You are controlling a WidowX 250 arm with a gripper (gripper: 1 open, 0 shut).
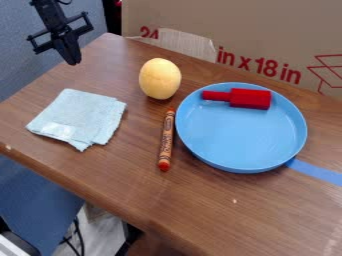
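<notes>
The black gripper [71, 53] hangs at the upper left over the table's left edge, above and behind a folded pale blue cloth [78, 118]; whether its fingers are open or shut is unclear. A yellow egg-shaped object [159, 78] stands near the middle back. An orange marker [167, 142] lies lengthwise between the cloth and a blue plate [241, 138]. A red object with a narrower handle [247, 98] lies on the far part of the plate.
A cardboard box [254, 40] lines the back. Blue tape [318, 172] runs right from under the plate. The front of the wooden table [201, 215] is clear.
</notes>
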